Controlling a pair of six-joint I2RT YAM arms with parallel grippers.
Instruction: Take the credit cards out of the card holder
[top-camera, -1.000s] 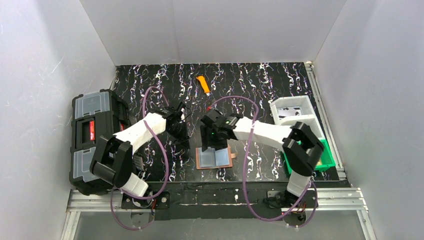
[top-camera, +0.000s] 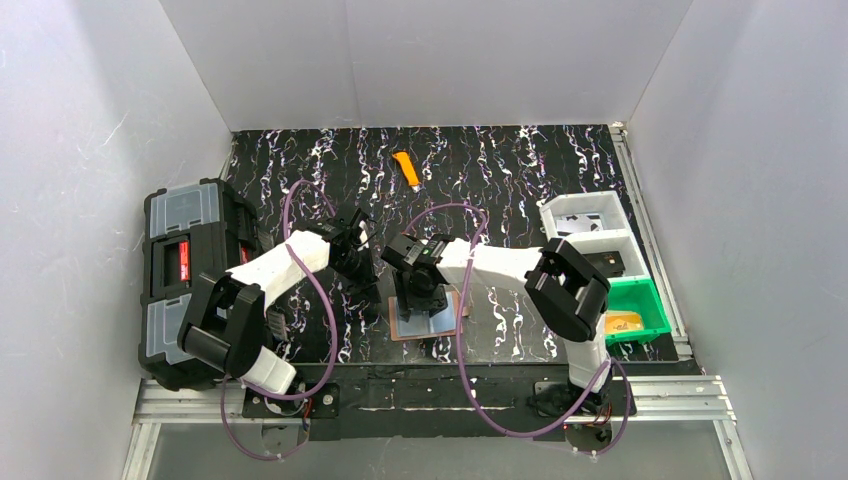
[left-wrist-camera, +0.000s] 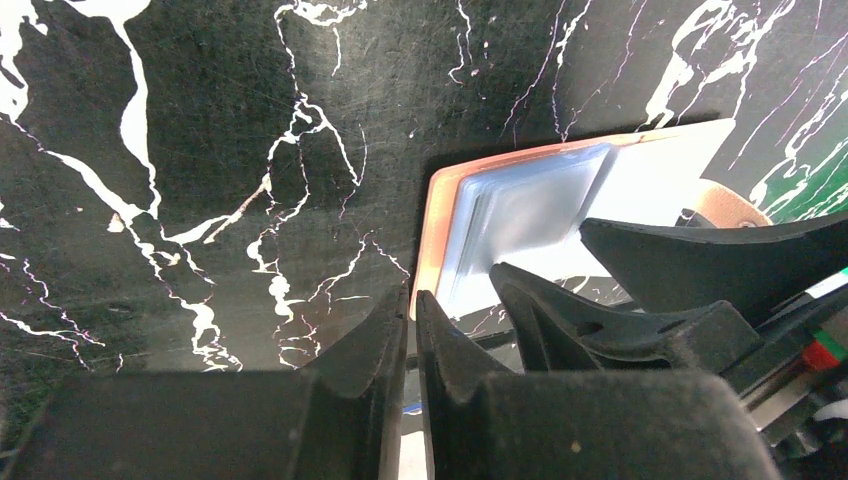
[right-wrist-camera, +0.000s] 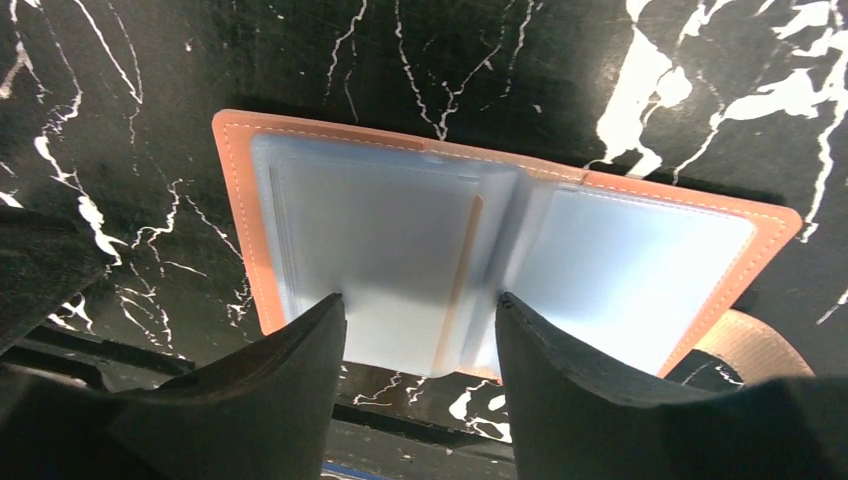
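The card holder (right-wrist-camera: 385, 240) lies spread open on the table, tan-edged with cloudy clear sleeves on both halves. A thin tan strip (right-wrist-camera: 460, 270) shows through the sleeves near the fold. Over the left half, my right gripper is part open, its fingertips low at the sleeves and no card visible between them. Whether they touch the plastic, I cannot tell. My left gripper hovers left of the holder with its fingers together; nothing shows between them. From above, the right gripper (top-camera: 415, 308) covers part of the holder (top-camera: 445, 320).
An orange-handled tool (top-camera: 405, 168) lies at the back. White bins (top-camera: 625, 240) and a green bin (top-camera: 655, 310) stand on the right, a black toolbox (top-camera: 160, 280) on the left. The table's middle back is clear except for the orange-handled tool.
My right arm has moved left and its gripper has come down over the holder's left half. The holder has shifted slightly left and turned a little. The left arm has stayed nearly still.
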